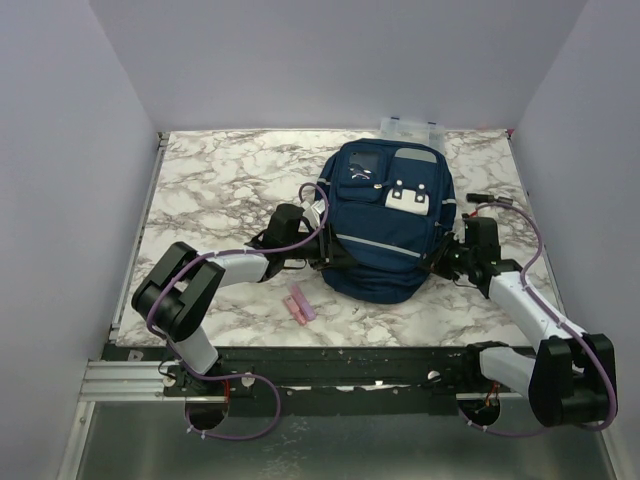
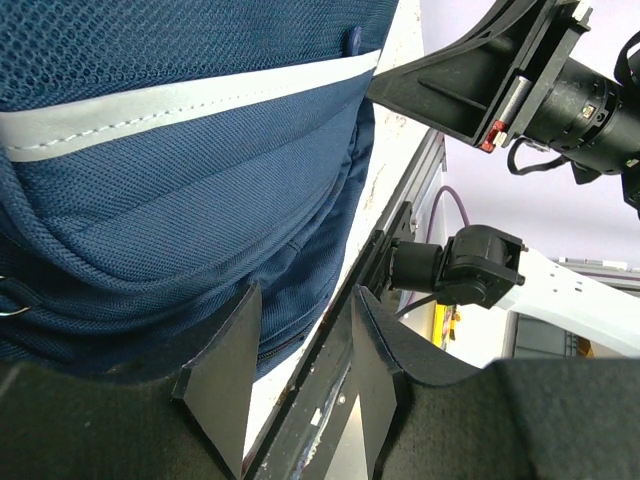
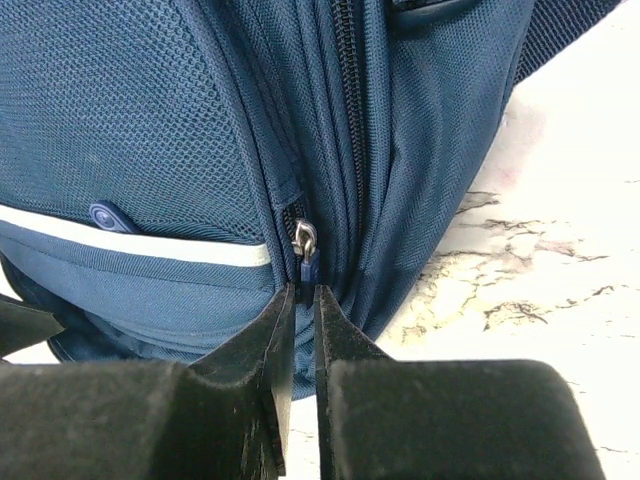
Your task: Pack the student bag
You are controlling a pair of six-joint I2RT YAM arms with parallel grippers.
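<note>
A navy student bag [image 1: 385,215] lies on the marble table, its lower end toward me. In the left wrist view, my left gripper stands open above the bag's lower edge, with no object between its fingers. At the bag's right side my right gripper is shut, with the thin blue tab of a metal zipper pull [image 3: 306,240] reaching in between its fingertips. The dark zipper [image 3: 349,100] runs upward from there along the bag's side. Another blue pull tab [image 3: 112,216] shows beside the white stripe.
Pink and purple sticks [image 1: 300,303] lie left of the bag's lower end. A dark item [image 1: 489,199] rests right of the bag, behind my right arm. Beyond the bag is a clear plastic tray [image 1: 412,131]. The table's left part is free.
</note>
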